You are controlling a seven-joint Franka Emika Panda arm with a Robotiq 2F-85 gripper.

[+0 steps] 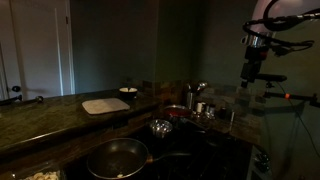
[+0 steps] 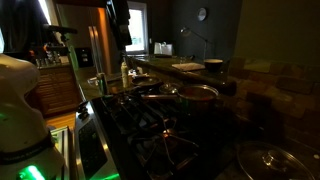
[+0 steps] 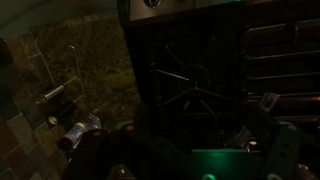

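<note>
My gripper (image 1: 247, 82) hangs high at the right in exterior view 1, well above the stove and clear of everything there. Too dark to read are its fingers, so whether they are apart or together does not show. The second exterior view has the gripper (image 2: 122, 38) near the top left, in shadow over the stove (image 2: 150, 140). Along the bottom of the wrist view, only dark gripper parts appear, above a burner grate (image 3: 190, 92). A black frying pan (image 1: 115, 160) sits at the front, with a metal bowl (image 1: 161, 128) and a red pot (image 1: 177, 111) behind it.
A white board (image 1: 105, 105) and a small pot (image 1: 128, 91) rest on the raised counter (image 1: 45, 120). At lower left is a container of pale pieces (image 1: 45, 176). A glass lid (image 2: 272, 160) lies at right in exterior view 2. Bottles (image 3: 75, 132) stand beside the stove.
</note>
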